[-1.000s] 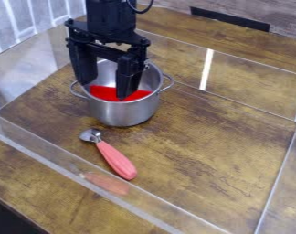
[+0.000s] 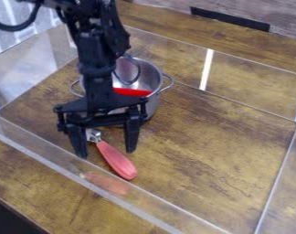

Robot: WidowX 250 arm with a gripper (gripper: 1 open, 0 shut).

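Observation:
My black gripper [image 2: 104,131] hangs low in the centre-left, its fingers open on either side of the upper end of a pink-handled utensil [image 2: 118,161], whose silver head is partly hidden between them. The handle slants down toward the front right on the wooden surface. Behind my arm sits a silver pot [image 2: 147,76] with a red item [image 2: 132,93] inside, partly hidden by the arm.
Bare wooden surface [image 2: 217,146] fills the right and lower left. Clear transparent panels edge the left and front of the area. A dark strip lies at the top right.
The gripper has come down and forward from over the pot to the utensil's upper end. The utensil and pot appear unmoved.

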